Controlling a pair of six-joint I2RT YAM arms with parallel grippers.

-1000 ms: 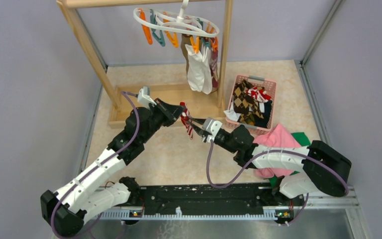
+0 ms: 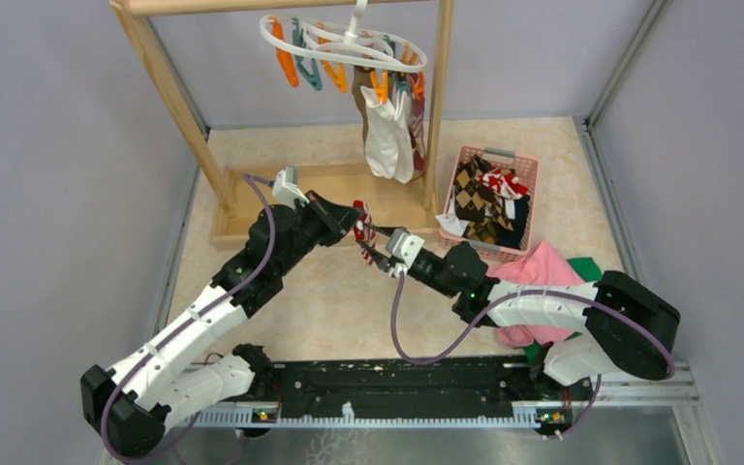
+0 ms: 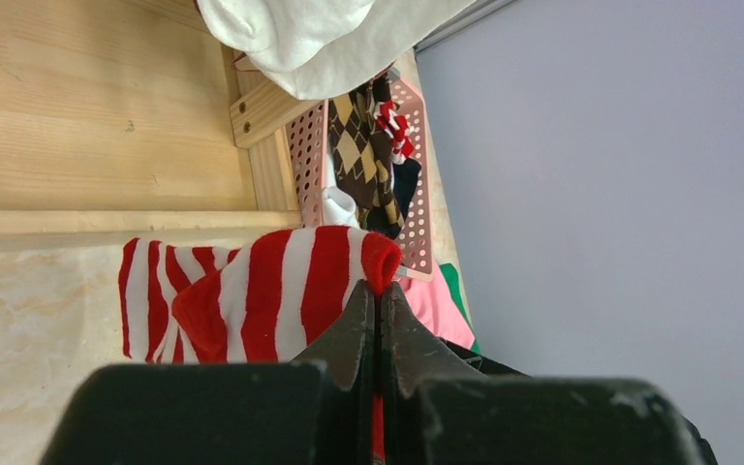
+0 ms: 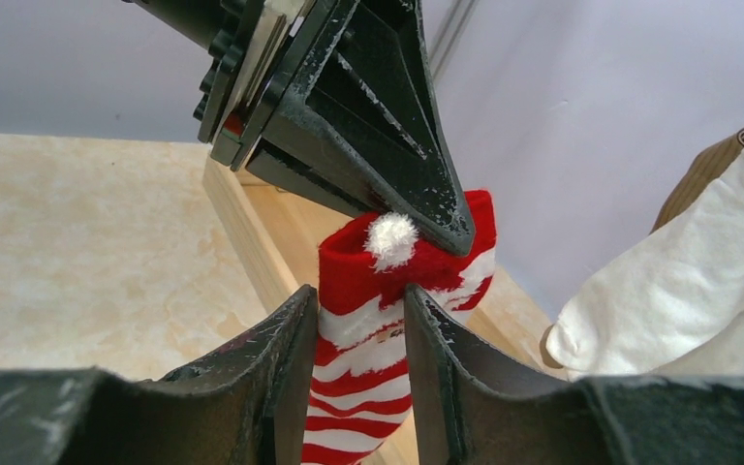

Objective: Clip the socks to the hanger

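A red-and-white striped sock hangs from my left gripper, which is shut on its red edge. In the top view, the left gripper and the sock are in front of the rack. My right gripper is open beside the sock. From the right wrist, the sock shows between and beyond the spread fingers; whether they touch it I cannot tell. Above hangs the round white hanger with orange and teal clips. A white sock and darker ones hang at its right side.
A pink basket of mixed socks stands right of the wooden frame. Pink cloth and green cloth lie beneath the right arm. The tabletop between the arms is clear.
My right gripper's fingers have spread wider at the sock, and its arm has shifted slightly left since about a second ago. The left arm has barely moved. The hanger stays still.
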